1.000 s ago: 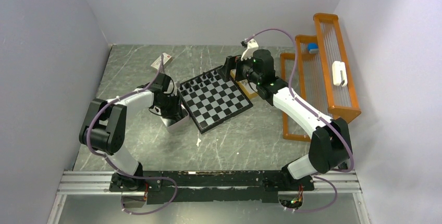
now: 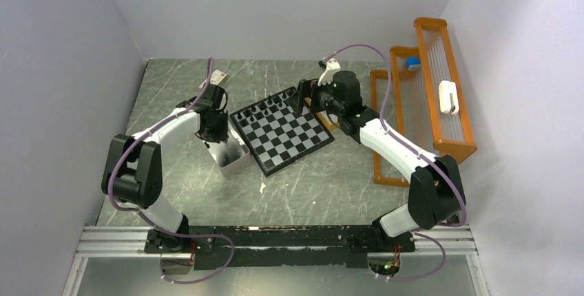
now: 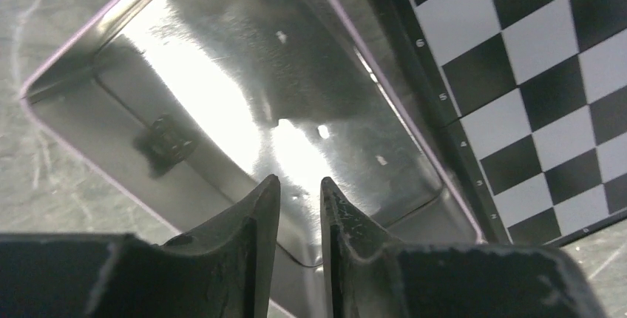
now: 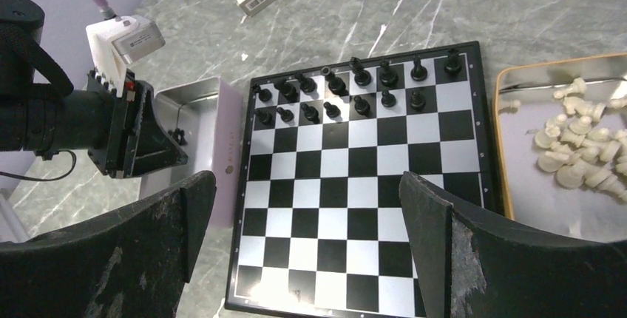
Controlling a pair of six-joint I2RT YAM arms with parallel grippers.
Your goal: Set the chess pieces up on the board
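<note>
The chessboard [image 4: 347, 159] carries two rows of black pieces [image 4: 360, 74] along its far side; the front row's right-end square is empty. One small black piece [image 3: 168, 140] lies by the wall of the otherwise empty metal bin [image 3: 318, 59]. Over that bin my left gripper has its fingers a little apart, with nothing between them and the piece off to their left. Cream pieces [image 4: 584, 140] lie heaped in the yellow-rimmed bin [image 4: 505, 155] right of the board. My right gripper stands wide open and empty above the board.
A small box [image 2: 217, 78] lies behind the left arm. On the right stands a wooden rack [image 2: 441, 89] holding a white item and a blue one. Bare table [image 2: 310, 196] shows in front of the board.
The fingers of my left gripper closed without catching the small black piece, which is still in the metal bin. My left gripper has moved back and slightly left over the metal bin, uncovering more of its inside. The right arm has barely moved, and the board pieces look unchanged.
</note>
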